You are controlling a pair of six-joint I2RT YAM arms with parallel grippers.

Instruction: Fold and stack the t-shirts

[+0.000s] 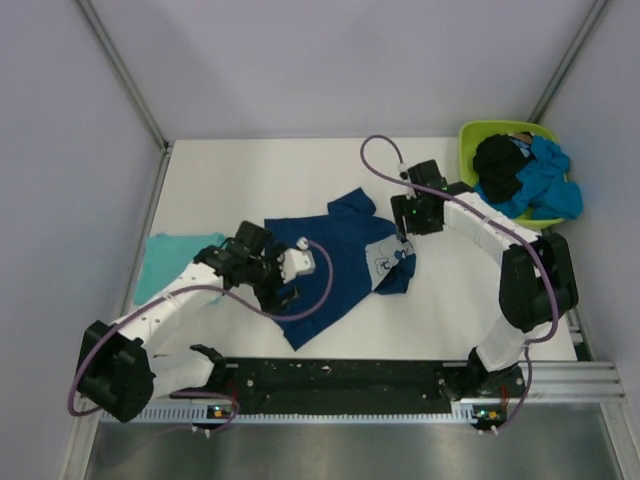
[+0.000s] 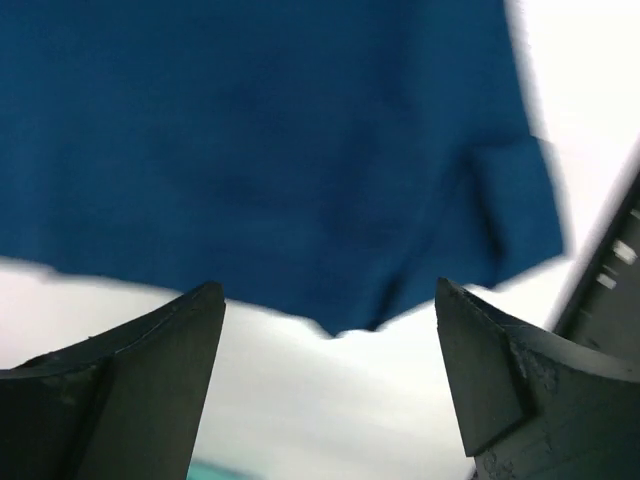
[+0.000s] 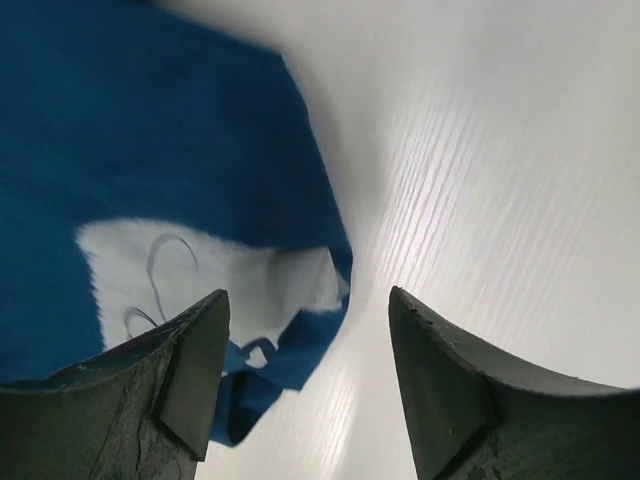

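A navy t-shirt (image 1: 345, 270) lies spread and rumpled mid-table, with a white printed patch (image 3: 185, 280) at its right side. My left gripper (image 1: 282, 296) hovers over its left part, open and empty in the left wrist view (image 2: 323, 303). My right gripper (image 1: 405, 225) is open just above the shirt's right edge (image 3: 308, 305). A folded teal shirt (image 1: 165, 265) lies at the table's left, partly hidden by the left arm.
A green bin (image 1: 475, 135) with black and blue clothes stands at the back right. Bare white table (image 1: 260, 170) lies behind the navy shirt and to its right.
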